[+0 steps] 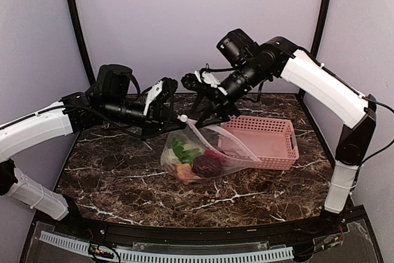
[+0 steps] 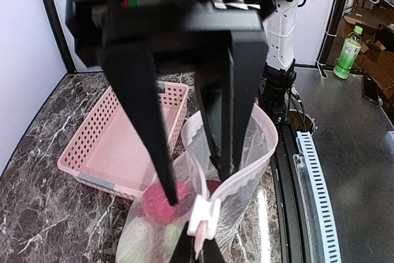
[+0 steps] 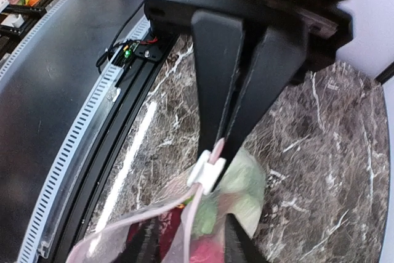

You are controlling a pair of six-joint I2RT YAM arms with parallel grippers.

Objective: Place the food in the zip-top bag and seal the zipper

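Observation:
A clear zip bag (image 1: 237,163) with a pale pink rim stands gaping on the table. Inside are dark red food (image 1: 208,165), green food (image 1: 183,151) and orange food (image 1: 184,171). At one corner of the rim sits the white slider (image 3: 208,172). Just behind it, my left gripper is shut on the rim's end. In the right wrist view, my right gripper stands open around the rim, a short way along from the slider, its fingers (image 3: 237,235) spread apart. Both grippers crowd close together over the corner, partly hiding it from above.
An empty pink basket (image 1: 261,146) stands to the right, behind the bag. Bare marble table (image 1: 135,195) stretches to the front and left. A perforated metal rail (image 1: 203,255) runs along the front edge.

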